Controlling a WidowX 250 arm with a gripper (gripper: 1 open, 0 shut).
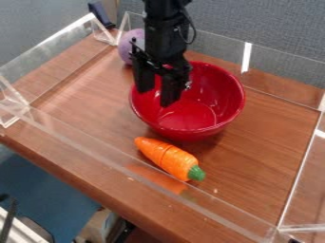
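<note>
My black gripper (158, 80) hangs over the left part of a red bowl (200, 112), its fingertips low at the rim area; whether it is open or shut is hard to make out. An orange toy carrot (168, 158) with a green top lies in front of the bowl. A purple object (129, 42), partly behind the arm, sits at the back left.
The wooden table (76, 114) is bordered by clear low walls. Free surface lies left and right of the bowl. A dark floor shows below the front left edge.
</note>
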